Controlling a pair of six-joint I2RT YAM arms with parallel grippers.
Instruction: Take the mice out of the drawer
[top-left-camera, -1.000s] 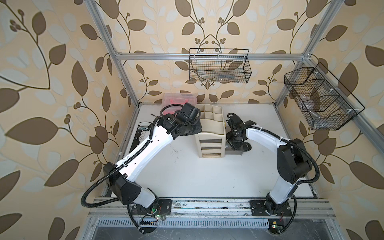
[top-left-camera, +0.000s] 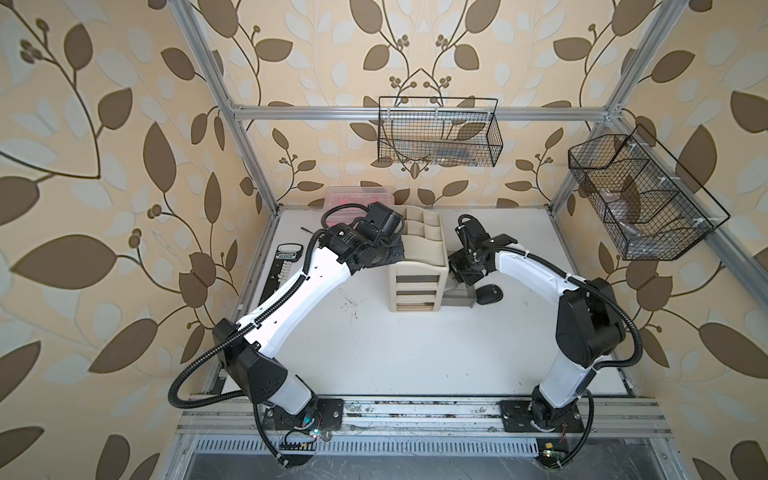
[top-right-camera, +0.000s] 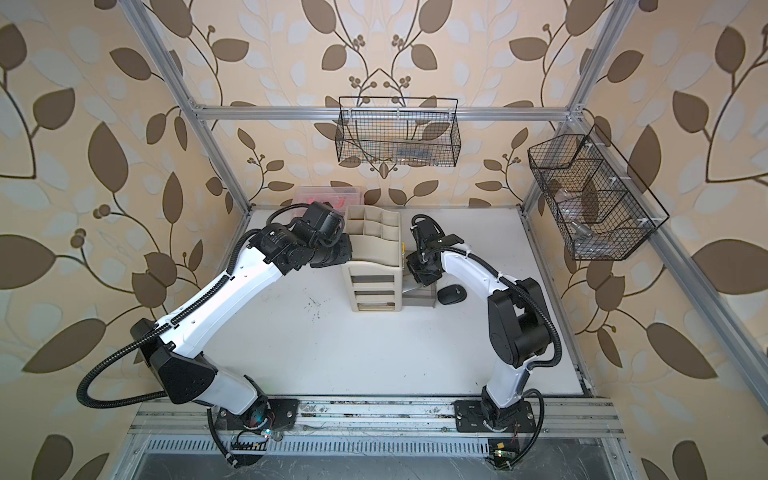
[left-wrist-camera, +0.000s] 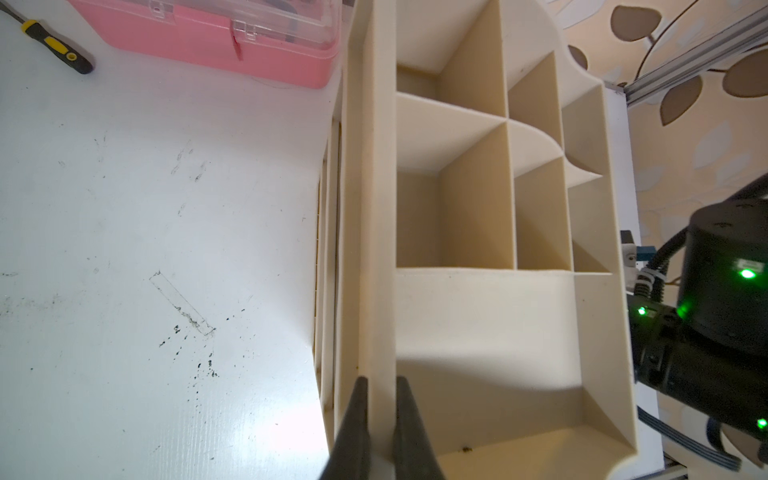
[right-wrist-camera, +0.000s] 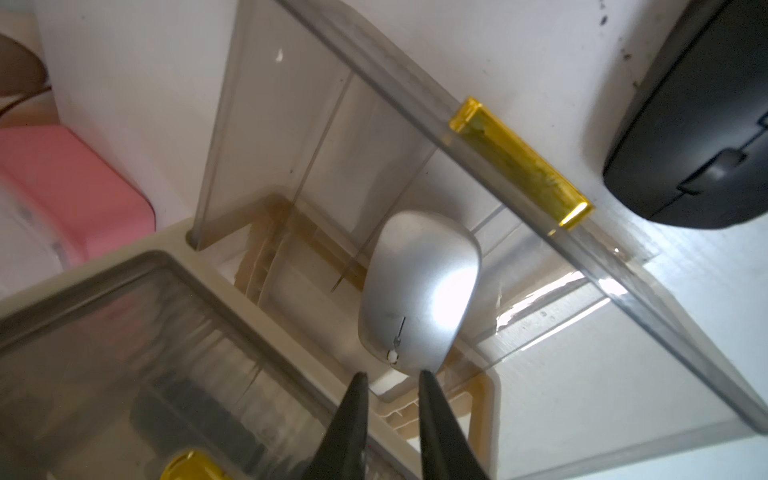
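Note:
A silver mouse (right-wrist-camera: 420, 288) lies inside the clear pulled-out drawer (right-wrist-camera: 336, 120), seen in the right wrist view. Just short of its wheel end, my right gripper is part open, with a gap between its dark fingertips and nothing held. A black mouse (top-left-camera: 489, 294) rests on the table outside the drawer, to its right. In the left wrist view, the thin side wall of the beige organizer (left-wrist-camera: 488, 328) runs between the fingers of my left gripper, which is shut on it. The drawer's contents are largely hidden in the top views.
A yellow tab (right-wrist-camera: 521, 164) sits on the drawer's front edge. Behind the organizer stands a pink box (left-wrist-camera: 224, 40), with a screwdriver (left-wrist-camera: 56, 48) to its left. A keyboard (top-left-camera: 280, 270) lies at the left. The front of the table is clear.
The organizer and its drawer have shifted slightly left. My right gripper moved a little away from the drawer's front. The left arm moved only slightly.

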